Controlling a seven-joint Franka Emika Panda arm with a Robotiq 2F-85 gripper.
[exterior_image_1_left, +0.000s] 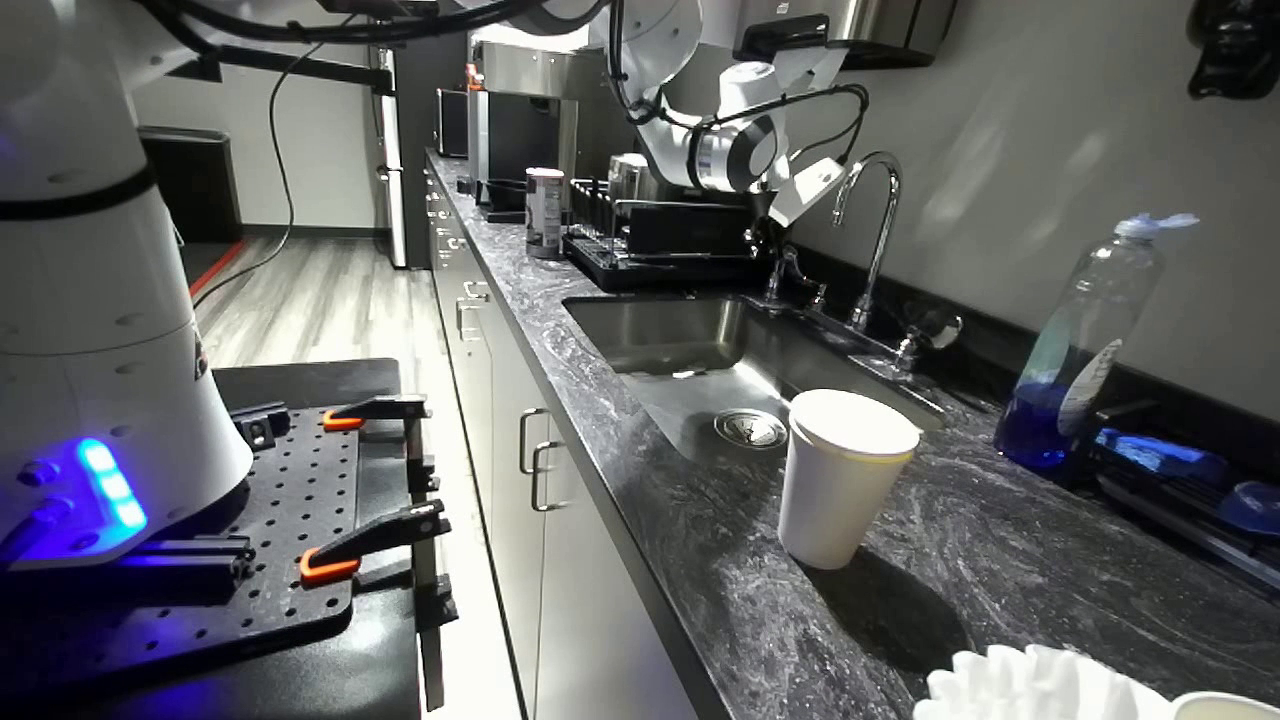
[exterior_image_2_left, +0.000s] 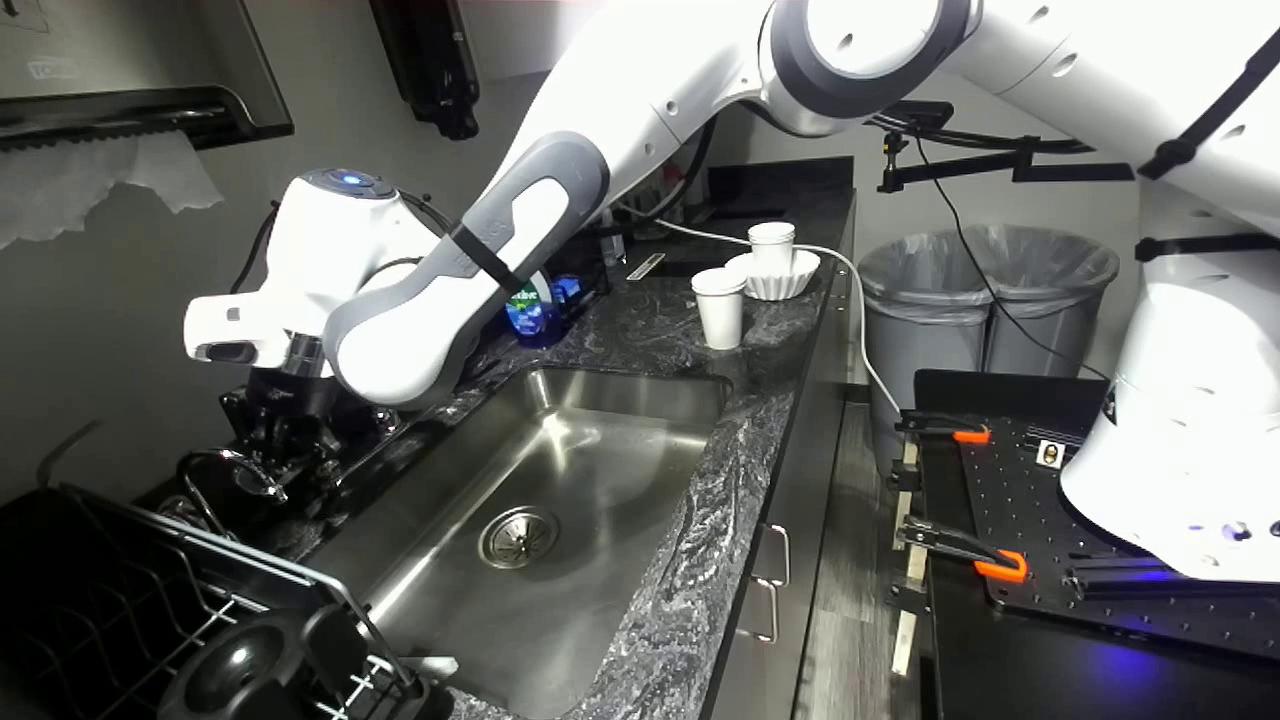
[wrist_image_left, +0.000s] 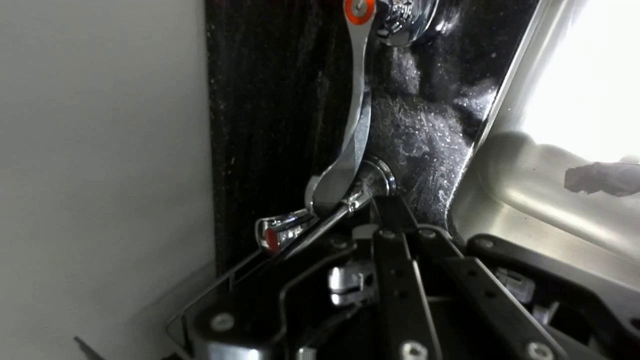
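Over the back right corner of the sink, beside the tap, my gripper (exterior_image_1_left: 758, 244) points down. Its fingers (wrist_image_left: 391, 213) are shut in the wrist view, with nothing visible between them. They are close to a chrome tap handle (wrist_image_left: 285, 231) with a red mark on its end, and to its round base (wrist_image_left: 378, 175); whether they touch is unclear. A curved grey metal piece (wrist_image_left: 358, 66) with an orange-red ring rises beyond the fingertips. The tall arched faucet (exterior_image_1_left: 884, 228) is right of my gripper in exterior view 1.
The steel sink (exterior_image_2_left: 564, 612) is open beside the gripper. A black dish rack (exterior_image_1_left: 690, 228) stands close behind it, the wall on the other side. A white paper cup (exterior_image_1_left: 840, 480) and a blue soap bottle (exterior_image_1_left: 1062, 384) stand on the counter nearer the camera.
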